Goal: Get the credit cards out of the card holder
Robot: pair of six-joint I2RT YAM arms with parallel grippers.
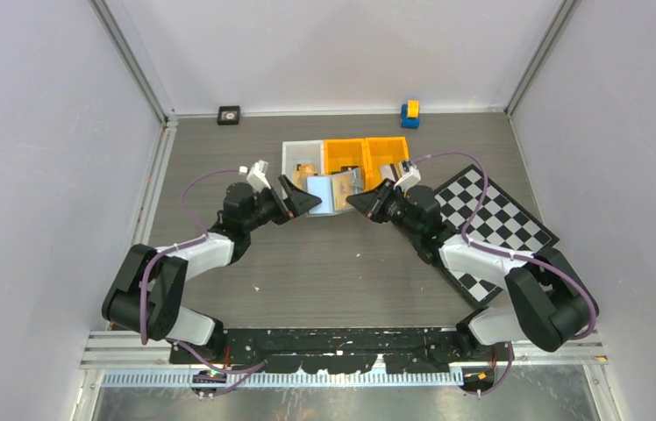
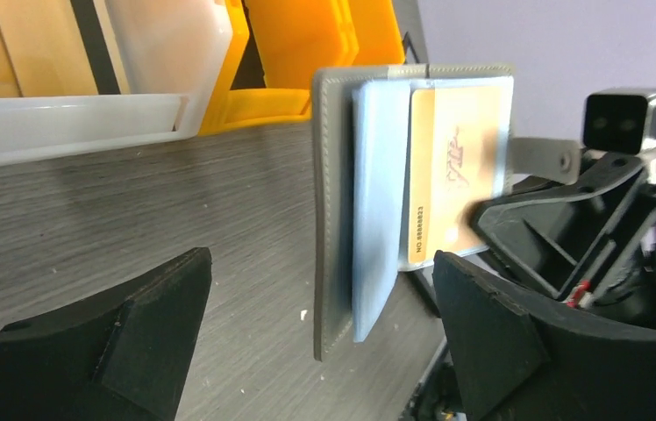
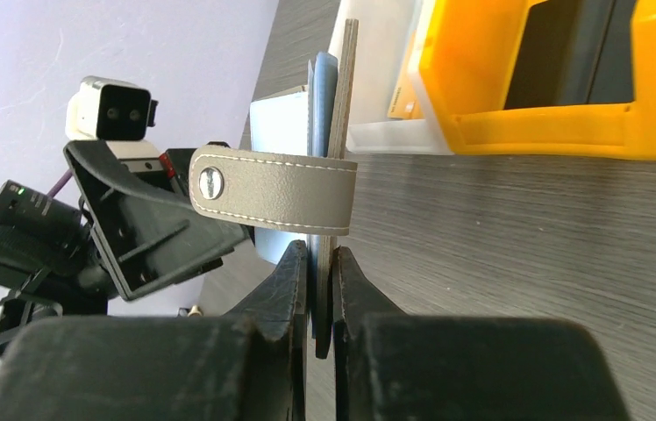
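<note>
The grey card holder (image 1: 319, 195) is spread open in mid-air between the two arms. In the left wrist view it shows a pale blue inside sleeve (image 2: 381, 202) and a tan card (image 2: 456, 167) with a printed number. My right gripper is shut on the holder, pinching its edge below the snap strap (image 3: 272, 189). On the other side my left gripper stands open, its fingers to either side of the holder's near edge, holding nothing. Whether more cards sit inside the sleeves is hidden.
Behind the holder stand a white bin (image 1: 288, 158) and a yellow double bin (image 1: 366, 143) with things inside. A chessboard (image 1: 504, 210) lies at right, partly under the right arm. A small black box (image 1: 229, 115) sits at back left. The front table is clear.
</note>
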